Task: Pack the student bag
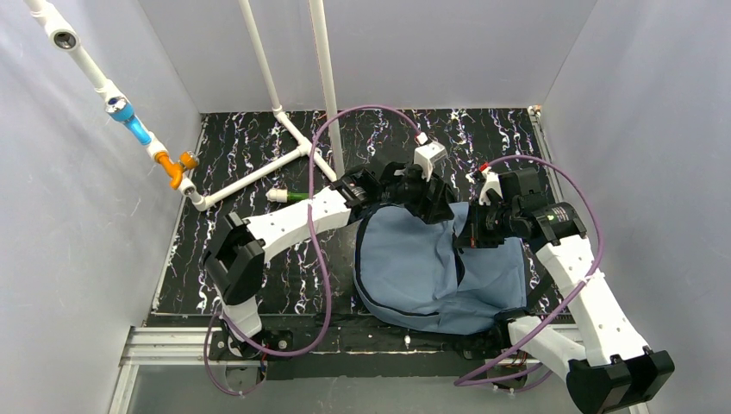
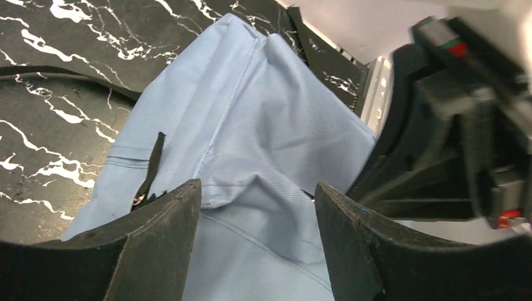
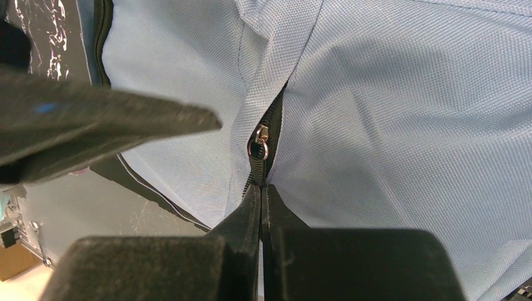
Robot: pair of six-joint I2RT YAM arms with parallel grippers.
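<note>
The light blue fabric bag (image 1: 405,259) lies flat on the dark marbled table, wrinkled along a black zipper (image 3: 273,119) across its upper middle. My right gripper is shut on the black pull tab (image 3: 258,164) of that zipper, just below its metal rings; part of the zipper is hidden in a fabric fold. Above the bag's top edge, my left gripper stands open, the bag's cloth in view beyond its fingers and nothing held between them. The two grippers are close together, and the right one shows blurred at the side of the left wrist view.
A green and white bottle-like object (image 1: 289,197) lies left of the bag, partly behind the left arm. White pipes (image 1: 259,176) stand at the back left. A black strap (image 2: 75,74) runs from the bag over the table. Bare table shows at the far left.
</note>
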